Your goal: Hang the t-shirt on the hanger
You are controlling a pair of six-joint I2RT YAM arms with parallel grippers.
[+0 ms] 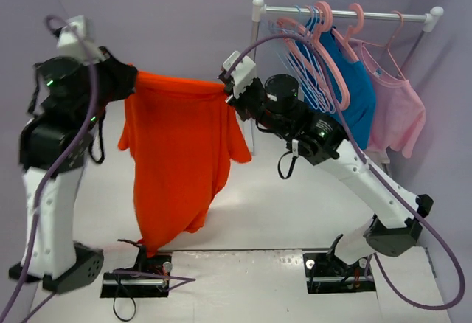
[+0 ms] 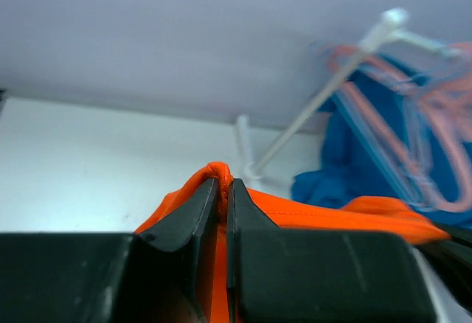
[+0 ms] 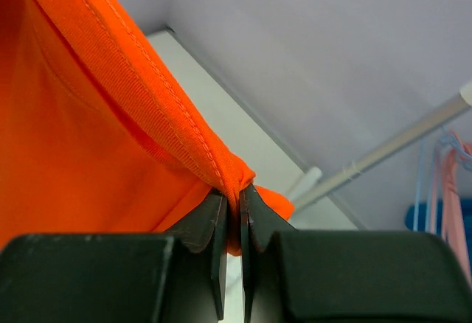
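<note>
An orange t-shirt (image 1: 177, 146) hangs in the air between my two arms, its top edge stretched and its body swinging below. My left gripper is shut on one end of that edge, with cloth pinched between the fingers. At the other end my right gripper is shut on a folded bit of the hem. Pink hangers (image 1: 333, 65) and light blue hangers (image 1: 313, 91) hang from the rack, right of the shirt. No hanger is inside the shirt.
The rack's metal bar (image 1: 380, 15) runs across the back right. A blue garment (image 1: 354, 80) and a pink garment (image 1: 394, 105) hang from it. My right arm stands in front of the hangers. The white table (image 1: 273, 212) is clear.
</note>
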